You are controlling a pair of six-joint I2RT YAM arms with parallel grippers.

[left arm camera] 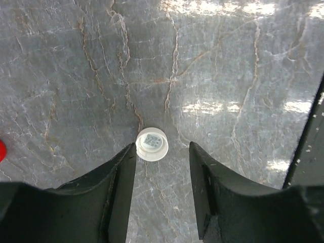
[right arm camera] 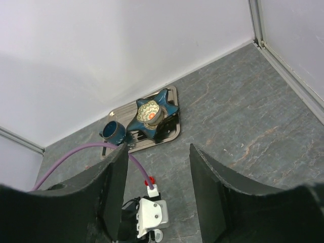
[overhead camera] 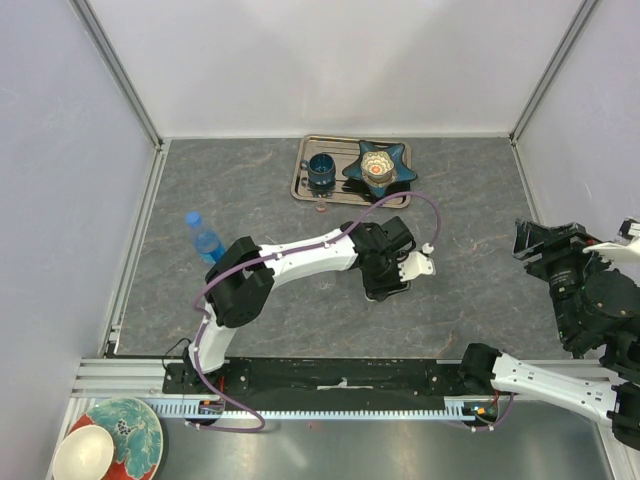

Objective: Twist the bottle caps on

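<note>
In the left wrist view a white bottle cap (left arm camera: 152, 144) lies on the table just beyond the fingertips of my open left gripper; a red cap (left arm camera: 2, 150) shows at the left edge. In the top view the left gripper (overhead camera: 388, 285) is low over that spot. A blue-capped bottle (overhead camera: 205, 240) stands at the left. A small pale cap (overhead camera: 321, 206) lies below the tray. My right gripper is open at the right side, nothing between its fingers, with a red cap (right arm camera: 150, 179) visible below in its view.
A metal tray (overhead camera: 302, 183) at the back holds a mug (overhead camera: 321, 170) and a blue star dish (overhead camera: 398, 172). The right part of the table is otherwise clear. Plates (overhead camera: 131, 440) lie outside the front left corner.
</note>
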